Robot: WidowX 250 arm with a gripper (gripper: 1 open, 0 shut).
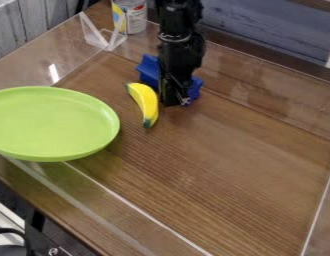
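My black gripper (176, 92) hangs at the top centre, low over a blue object (149, 71) that it partly covers; its fingertips are dark and small, so what lies between them is hard to make out. A yellow banana (145, 103) lies just left of the gripper. A large green plate (50, 122) sits at the left.
A can (129, 16) stands at the back left, with a whitish, see-through item (101, 34) beside it. A wall closes the back. The wooden table (221, 180) is clear to the right and front.
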